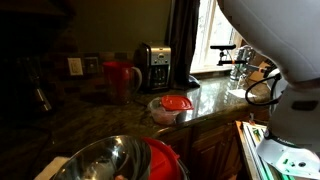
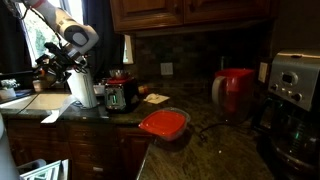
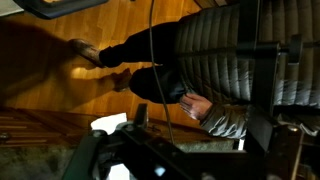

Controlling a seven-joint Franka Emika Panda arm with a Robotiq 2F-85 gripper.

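My gripper stands open in the wrist view, with dark fingers wide apart and nothing held between them. Below it show a wooden floor and a person's legs, shoes and hand. In exterior view 2 the arm is at the far left, away from the counter items. A red lid lies on the counter there; exterior view 1 shows a red flat piece on top of a clear bowl. A metal bowl is in the near foreground, next to a red round rim.
A red pitcher and a toaster stand along the back wall. Exterior view 2 also shows a coffee maker at the right. Bare dark counter lies in the middle foreground.
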